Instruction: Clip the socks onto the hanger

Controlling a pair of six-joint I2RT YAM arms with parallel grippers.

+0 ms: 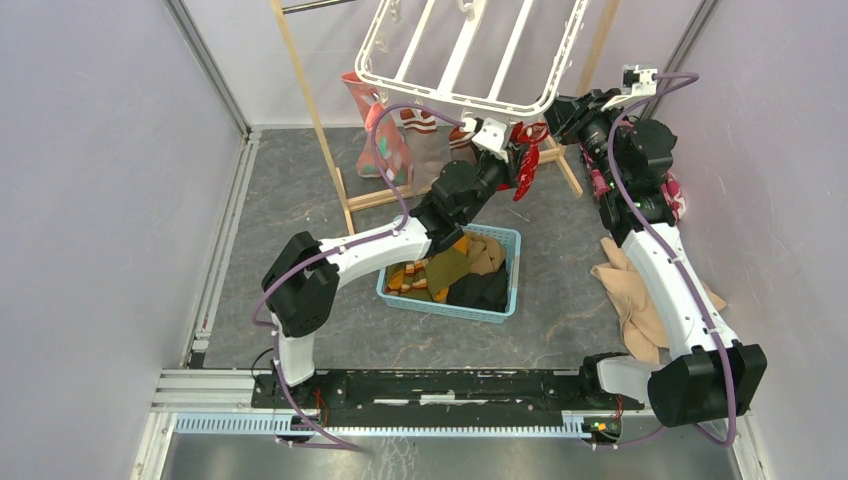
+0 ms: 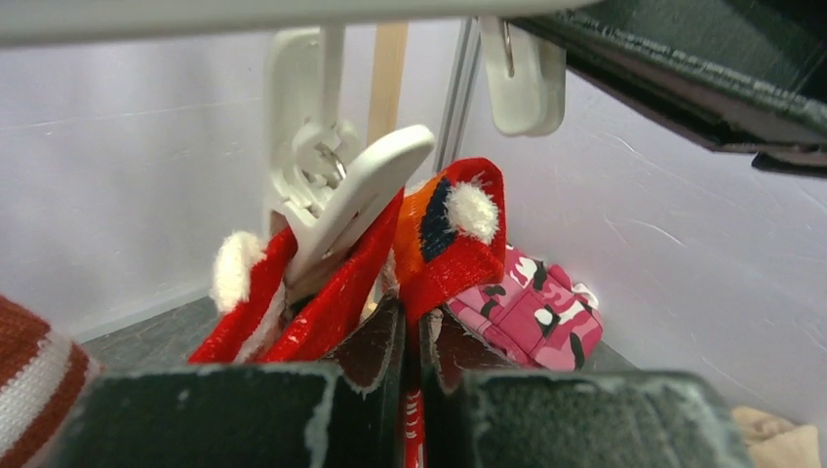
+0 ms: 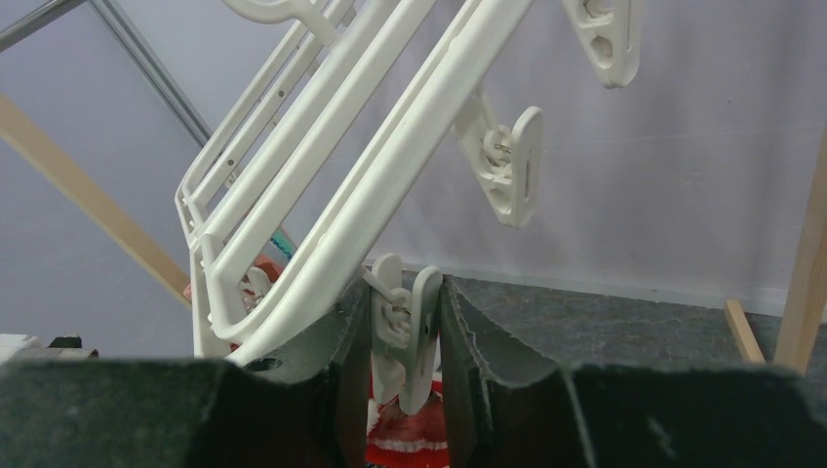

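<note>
My left gripper is shut on the upper edge of a red sock (image 2: 453,234), whose top shows orange, navy and a white fluffy patch. In the top view this sock (image 1: 527,172) hangs just below the front rim of the white hanger (image 1: 470,102). Beside it, another red sock (image 2: 341,292) sits in a white clip (image 2: 346,210). My right gripper is shut on a white clip (image 3: 393,327) at the hanger's corner, its fingers on either side. In the right wrist view red fabric (image 3: 414,429) shows beneath that clip, not clearly inside its mouth.
A free clip (image 3: 509,161) hangs further along the rim. Striped socks (image 1: 420,122) and a pink patterned sock (image 1: 385,150) hang to the left. Below stands a blue basket (image 1: 518,270) of clothes; beige cloth (image 1: 635,300) lies on the right floor.
</note>
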